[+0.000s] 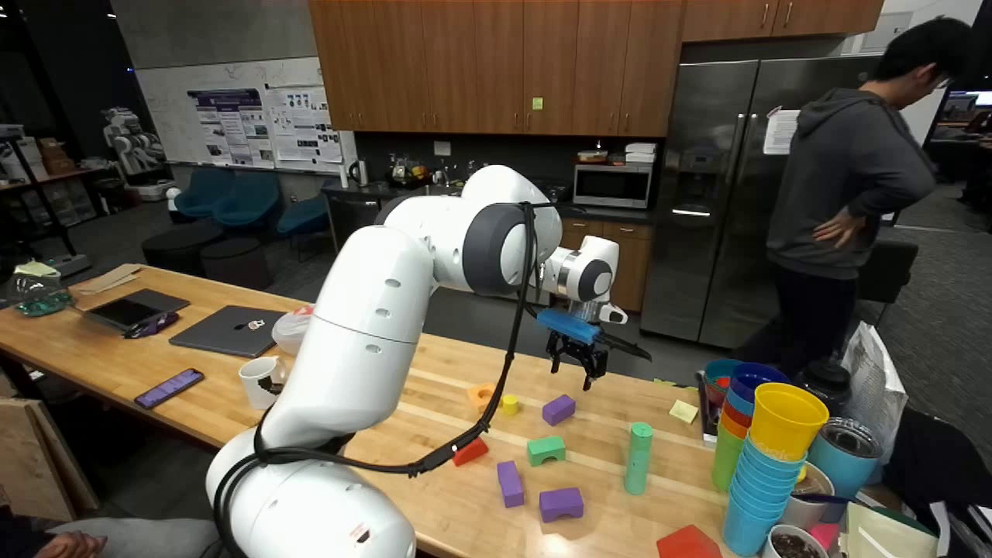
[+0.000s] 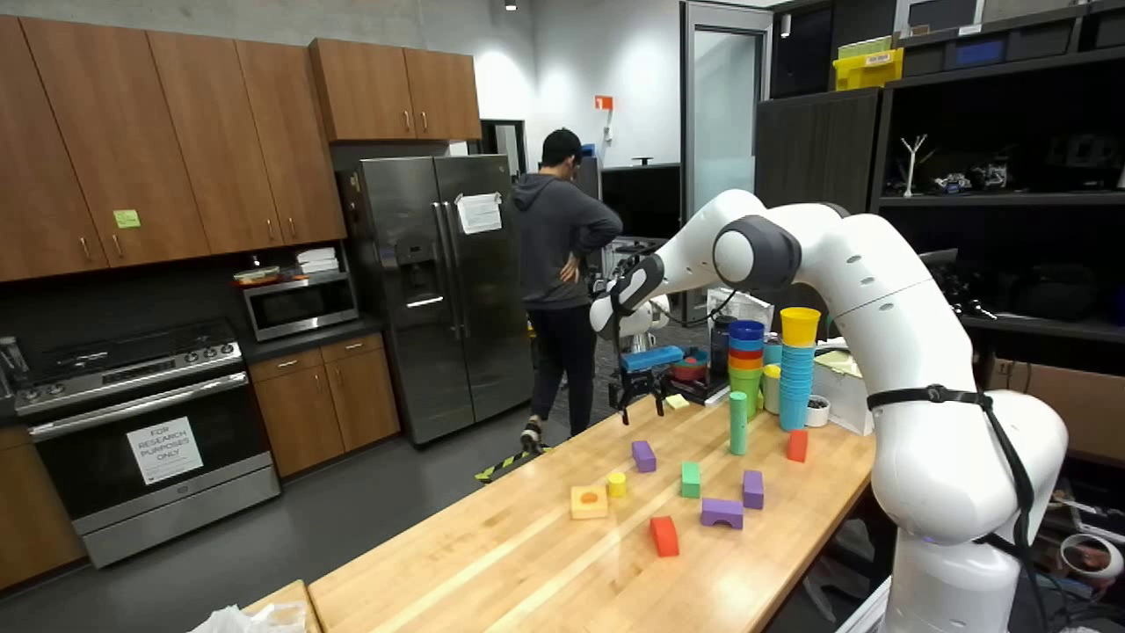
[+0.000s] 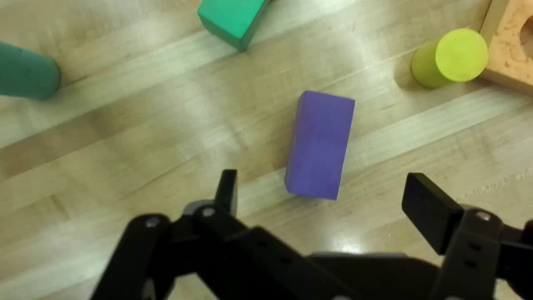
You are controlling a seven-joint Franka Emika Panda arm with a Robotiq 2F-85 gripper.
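Note:
My gripper stands open above the table, its two black fingers wide apart and empty. In the wrist view a purple block (image 3: 322, 145) lies on the wood below and a little ahead of the fingertips, between their lines. A green block (image 3: 232, 17), a yellow cylinder (image 3: 459, 57) and an orange block with a hole (image 3: 514, 45) lie farther up that view. Two more purple blocks (image 1: 511, 483) (image 1: 560, 504) and a red block (image 1: 470, 452) rest nearer the arm's base. The tall green cylinder (image 1: 638, 459) stands upright.
Stacked cups (image 1: 762, 474) and other containers crowd the table's right end in exterior view 1. A mug (image 1: 263, 381), phone (image 1: 169, 389) and laptop (image 1: 232, 330) lie to the left. A person (image 2: 564, 280) stands beyond the table, beside the fridge.

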